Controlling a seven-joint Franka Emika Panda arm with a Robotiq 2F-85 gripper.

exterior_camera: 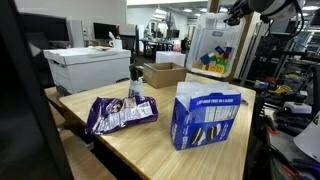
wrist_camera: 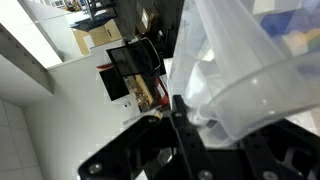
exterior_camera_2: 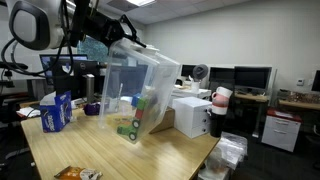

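A clear plastic bin [exterior_camera_2: 150, 75] hangs tilted above the table in the second exterior view, with coloured blocks [exterior_camera_2: 133, 127] low inside it. My gripper [exterior_camera_2: 127, 32] is shut on its upper edge. In the first exterior view the same bin [exterior_camera: 208, 42] is at the upper right, the coloured blocks [exterior_camera: 214, 60] showing through its wall. The bin's cloudy wall [wrist_camera: 225, 60] fills much of the wrist view and runs down to the fingers, hiding only part of the fingers there.
On the table [exterior_camera: 130, 145] stand a blue cookie box [exterior_camera: 205, 122], a purple bag [exterior_camera: 122, 113], a bottle [exterior_camera: 135, 84] and a cardboard box [exterior_camera: 165, 75]. An orange packet [exterior_camera_2: 78, 173] lies near the front edge. Bare tabletop shows beneath the bin.
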